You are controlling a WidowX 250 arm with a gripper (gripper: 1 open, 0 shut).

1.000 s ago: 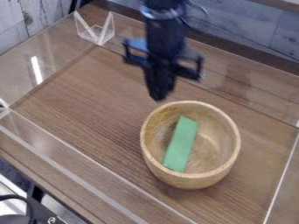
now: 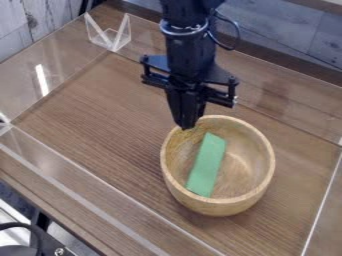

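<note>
My gripper (image 2: 191, 120) hangs from the top centre of the view, its dark body just above the upper-left rim of a light wooden bowl (image 2: 250, 182). Whether its fingers are open or shut is unclear. A green rectangular object (image 2: 206, 165) lies inside the bowl, slightly left of its middle.
The wooden table (image 2: 80, 130) is mostly clear to the left. A clear wire-like or plastic object (image 2: 110, 32) stands at the back left. A dark cable (image 2: 34, 235) is at the bottom-left corner, and panels border the back.
My gripper has come down toward the bowl's upper-left rim and now appears sharper. The bowl and green object have not visibly moved.
</note>
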